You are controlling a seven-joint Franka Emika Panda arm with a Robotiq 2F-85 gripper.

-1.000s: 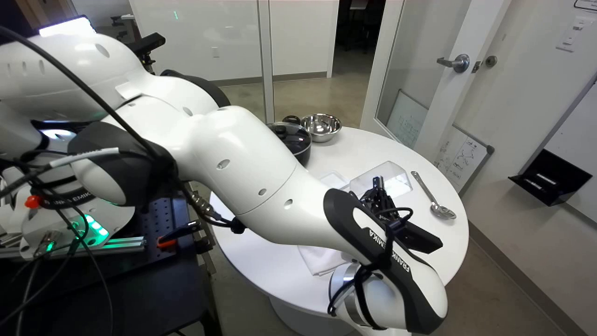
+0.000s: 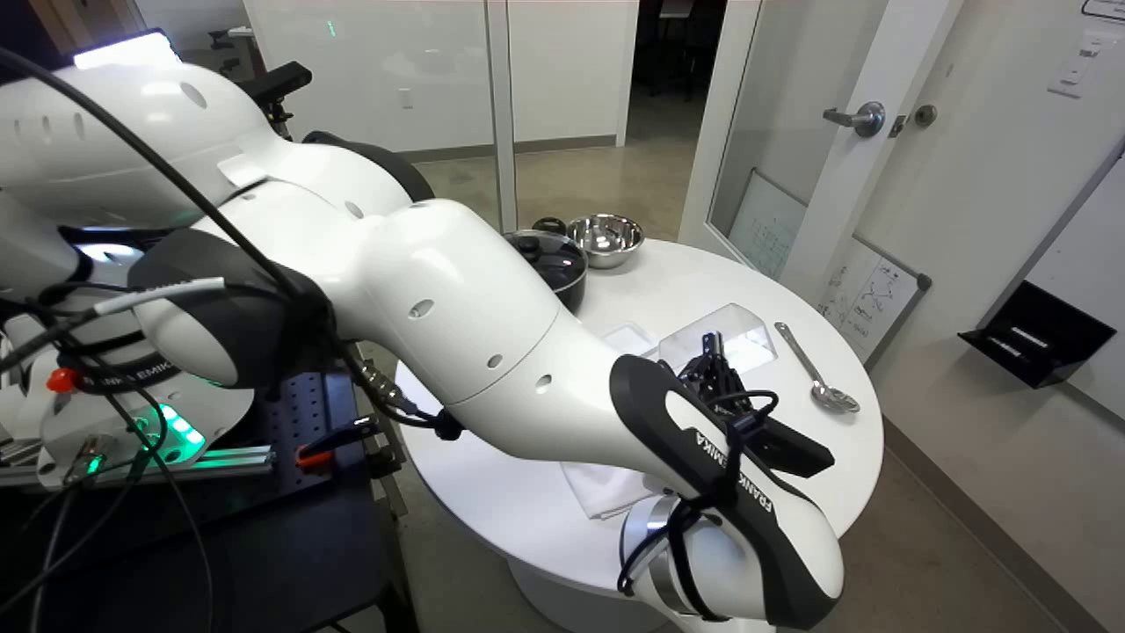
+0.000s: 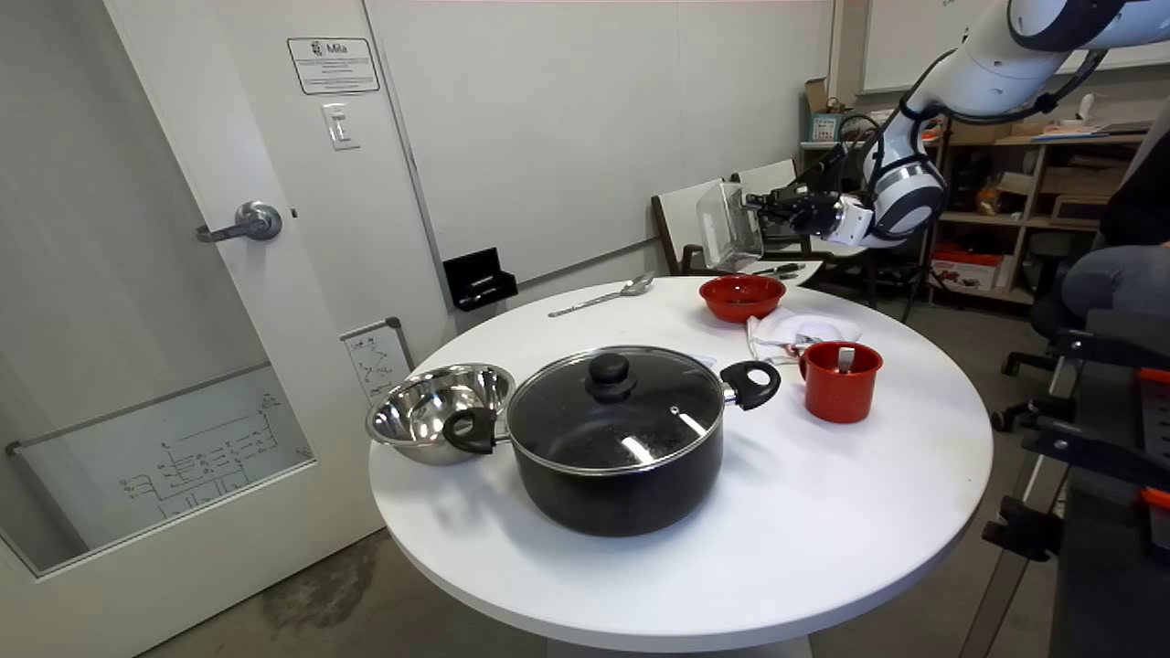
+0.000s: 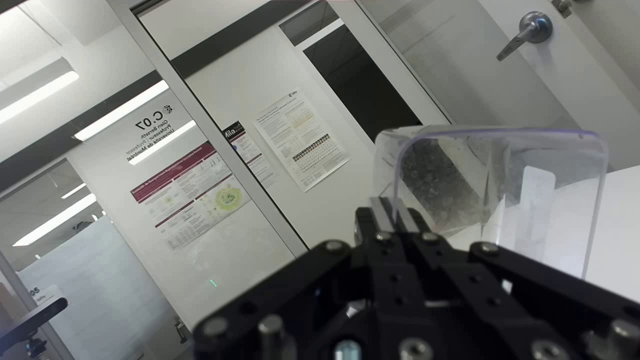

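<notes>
A clear plastic container (image 3: pixel 728 228) is off the table, tipped on its side, with its open mouth facing toward my gripper (image 3: pixel 759 205). In the wrist view, the fingers (image 4: pixel 381 210) are closed together over the thin near wall of the container (image 4: pixel 444 186). From exterior view 1 the container (image 2: pixel 738 336) appears just past the fingertips, over the table. A red bowl (image 3: pixel 742 298) stands on the table below and close to it in exterior view 2; what lies inside the bowl is hard to make out.
A lidded black pot (image 3: pixel 614 472) and a steel bowl (image 3: pixel 430 411) stand on the round white table (image 3: pixel 461 548). A red mug (image 3: pixel 841 384) holds a utensil, beside a white cloth (image 3: pixel 809 325). A slotted spoon (image 2: pixel 809 369) lies near the edge.
</notes>
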